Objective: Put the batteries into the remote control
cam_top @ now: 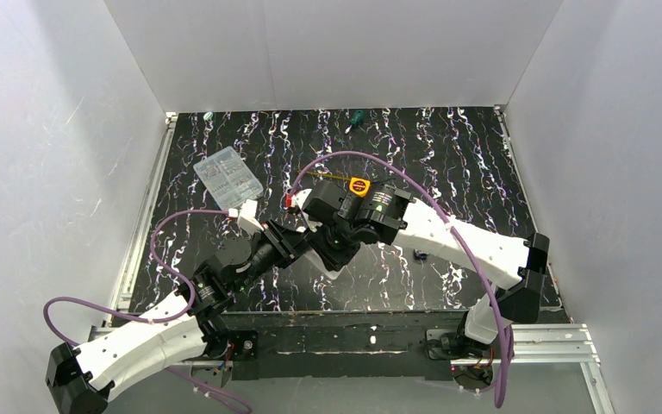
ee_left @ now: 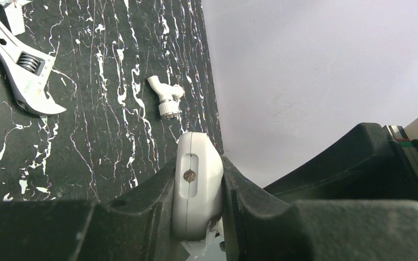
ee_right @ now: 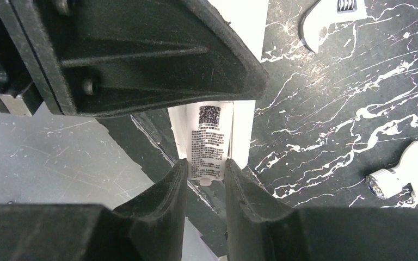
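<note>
The white remote control (cam_top: 328, 268) stands out only in part below the two gripper heads in the top view. My left gripper is shut on it, and its rounded end with a small screw shows between the fingers. My right gripper is shut on a white battery cover (ee_right: 209, 142) with a printed label. In the right wrist view the cover lies over the remote's back, between its white side edges (ee_right: 243, 133). Whether it sits flush cannot be told. One dark finger of the left gripper crosses above the cover. No batteries can be seen.
An adjustable wrench (ee_left: 28, 76) and a white pipe fitting (ee_left: 168, 98) lie on the dark marbled table. Farther back are a clear parts box (cam_top: 228, 178), a yellow tape measure (cam_top: 359, 186) and a green screwdriver (cam_top: 356, 119). The table's right half is mostly free.
</note>
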